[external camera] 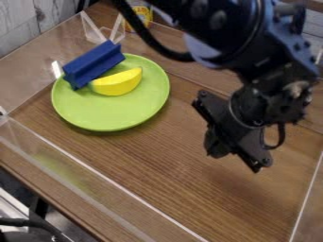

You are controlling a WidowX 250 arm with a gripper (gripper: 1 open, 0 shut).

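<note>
My black gripper (235,147) hangs low over the right half of the wooden table, with nothing visible between its fingers; it looks shut. To its left lies a green plate (108,115) holding a yellow banana-shaped piece (116,82) and, at its upper left rim, a dark blue block (93,63).
A can (138,15) stands at the back, partly hidden by the arm. Clear low walls edge the table at left and right. The front and middle of the wooden table (158,184) are bare.
</note>
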